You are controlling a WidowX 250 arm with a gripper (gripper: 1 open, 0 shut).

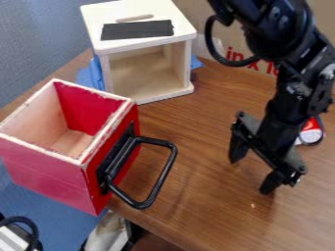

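My black gripper (253, 157) hangs low over the right side of the wooden table, its two fingers apart with nothing visible between them. To its left sits a red wooden box (53, 147) with an open top and a black handle (160, 176) on its near right side. Behind the gripper, a small red and white object (311, 135) is partly hidden at the right edge.
A white wooden cabinet (144, 64) with an open compartment and a dark panel on top stands at the back, on a blue cloth. The table's middle (216, 206) is clear; blue floor shows at lower left.
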